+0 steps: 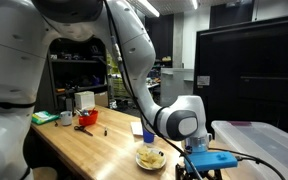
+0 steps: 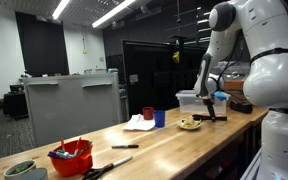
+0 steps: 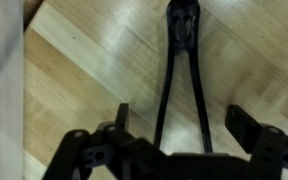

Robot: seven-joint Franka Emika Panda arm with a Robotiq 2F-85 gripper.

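A black two-handled tool (image 3: 170,80), looking like tongs or pliers, lies on the wooden table in the wrist view. Its joined head is toward the top, and its two slim handles spread toward the bottom. My gripper is above it with fingers open, one finger on each side of the handles and bare wood showing between. In the first exterior view, my gripper hangs low over the table's right end, and the tool is hard to make out there.
A plate of yellowish food (image 1: 151,158) stands close to the gripper, with a blue cup (image 2: 159,118) behind it. Farther off are a red container (image 2: 70,160) and a black-handled tool (image 2: 106,166). A pale translucent bin (image 1: 249,143) borders the work area. The mid-table is mostly clear.
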